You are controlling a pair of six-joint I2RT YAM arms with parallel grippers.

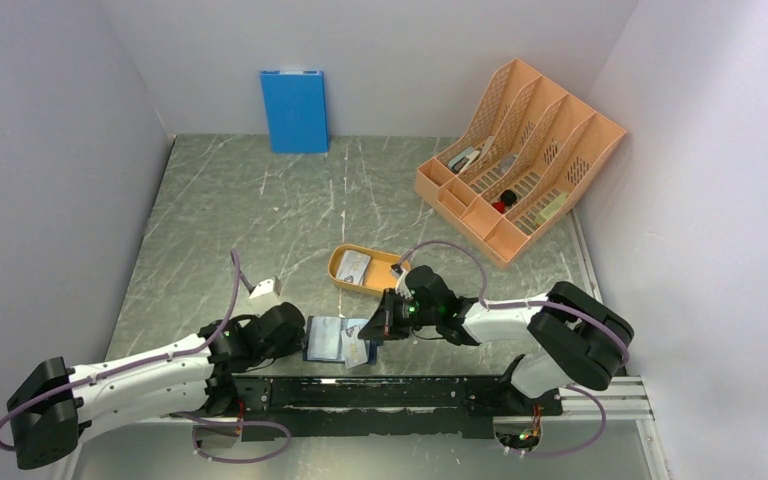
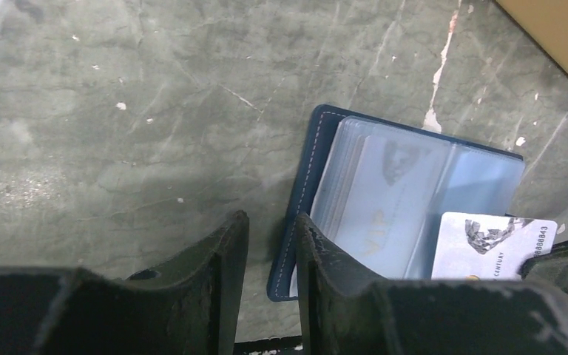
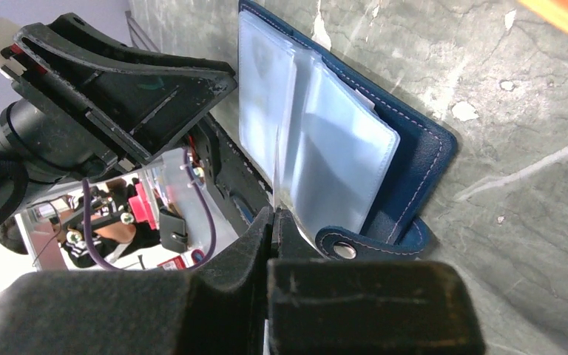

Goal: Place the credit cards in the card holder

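The dark blue card holder (image 1: 326, 340) lies spread on the table near its front edge, clear sleeves facing up. My right gripper is shut on a thin card, seen edge-on in the right wrist view. From the left wrist view, that white credit card (image 2: 481, 240) shows its face over the holder's right sleeve. Whether its lower edge is inside the sleeve cannot be told. At the holder's left edge, my left gripper stands partly open, one fingertip over the dark border and the other outside it.
Behind the holder sits a small orange tray (image 1: 360, 289) with white cards (image 1: 353, 267) inside. A peach divided rack (image 1: 505, 240) occupies the back right, and a blue box (image 1: 295, 110) leans at the back wall. The left of the table is clear.
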